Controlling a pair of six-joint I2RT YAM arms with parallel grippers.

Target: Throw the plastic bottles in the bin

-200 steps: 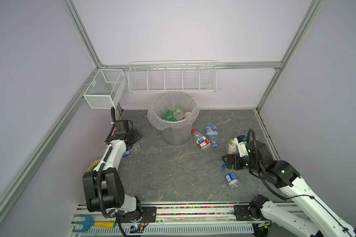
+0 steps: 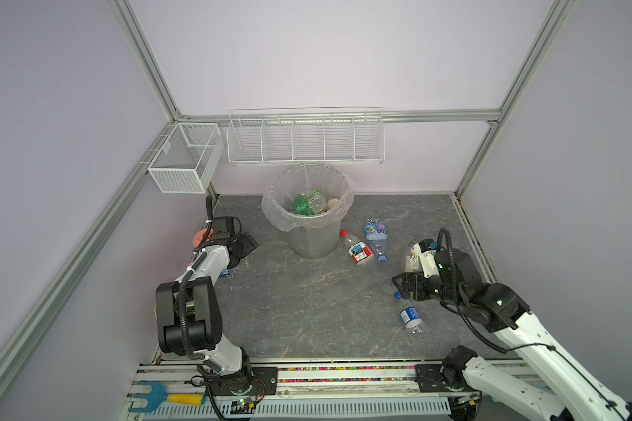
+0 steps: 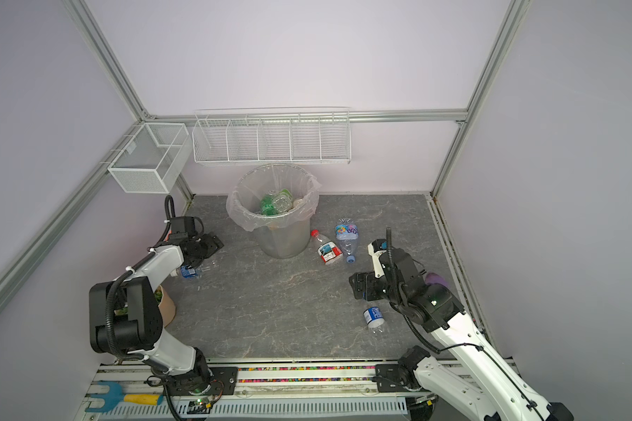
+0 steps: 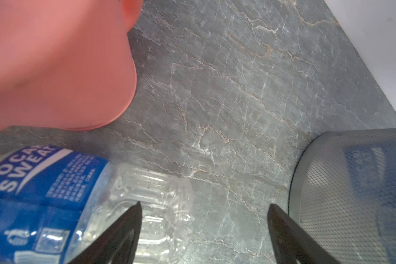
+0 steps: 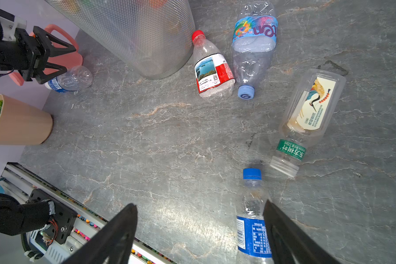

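Note:
My left gripper stands open above the table at the left, its fingers apart with nothing between them. A clear bottle with a blue label (image 4: pixel 39 198) lies beside and partly under its left finger. My right gripper is open over the right side; a blue-capped bottle (image 5: pixel 253 202) lies partly behind its right finger. Beyond lie a flat clear bottle with a green label (image 5: pixel 310 114), a red-capped bottle (image 5: pixel 213 70) and a bottle with a colourful label (image 5: pixel 254 44). The mesh bin (image 2: pixel 314 238), lined with plastic, holds several bottles, one green (image 2: pixel 302 205).
A pink container (image 4: pixel 66 66) stands close to the left gripper. Nearer the front is a peach planter (image 5: pixel 19 121) with green leaves. White wire baskets (image 2: pixel 305 138) hang on the back wall and left corner. Mid-table is bare.
The left gripper has shifted down and slightly to the right and toward the back, still apart from the blue-label bottle. The right arm has barely moved, and the bottles lie in the same places.

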